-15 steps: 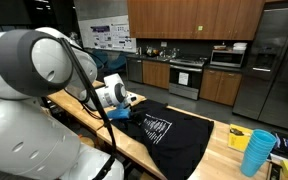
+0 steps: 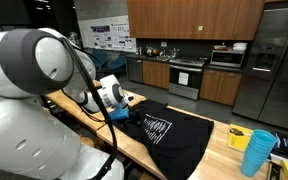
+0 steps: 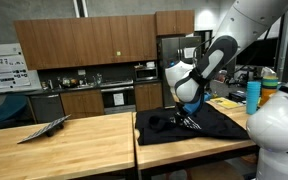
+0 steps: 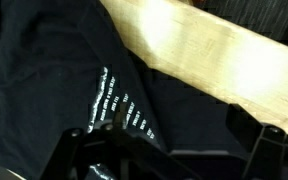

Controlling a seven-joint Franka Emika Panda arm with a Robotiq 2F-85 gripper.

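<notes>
A black cloth garment (image 2: 184, 138) with white printed lettering (image 4: 106, 98) lies spread over the wooden table, its near-side part rumpled. My gripper is open above the garment's edge, and its two dark fingers (image 4: 252, 140) stand wide apart. Black fabric shows below and between them in the wrist view, with nothing visibly held. In exterior view 2 the gripper (image 3: 189, 112) hangs low over the bunched part of the cloth (image 3: 159, 124). Whether the fingertips touch the fabric cannot be made out.
Blue cups (image 2: 256, 153) stand at the table's right end, near a yellow item (image 2: 240, 137) and other small objects. Bare wooden tabletop (image 3: 79, 145) stretches away on the left in exterior view 2. Kitchen cabinets and an oven stand well behind.
The garment and the cups look unchanged.
</notes>
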